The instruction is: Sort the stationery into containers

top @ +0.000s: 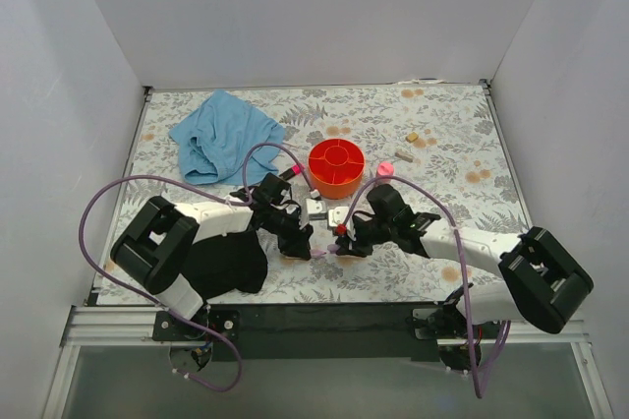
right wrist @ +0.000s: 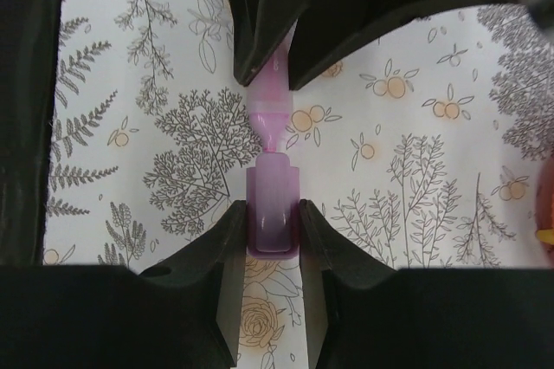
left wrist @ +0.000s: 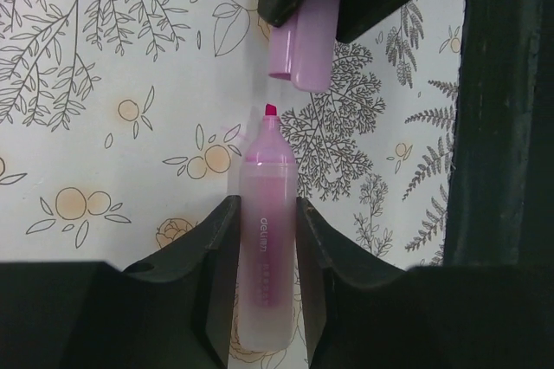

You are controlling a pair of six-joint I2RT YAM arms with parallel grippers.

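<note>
A pink highlighter (left wrist: 267, 248) with its nib bare lies between the fingertips of my left gripper, which appear to touch its barrel. Just beyond the nib, its lilac cap (right wrist: 273, 211) is between the fingers of my right gripper, which also seem to touch it. In the top view both grippers face each other low at the front middle of the table, left of centre and right of centre. Whether either grip is firm is hard to tell.
A red divided organiser (top: 335, 168) stands behind the grippers, with a pink object (top: 384, 170) to its right. A blue cloth (top: 221, 139) lies back left, a black cloth (top: 221, 267) front left. The back right holds small items and free room.
</note>
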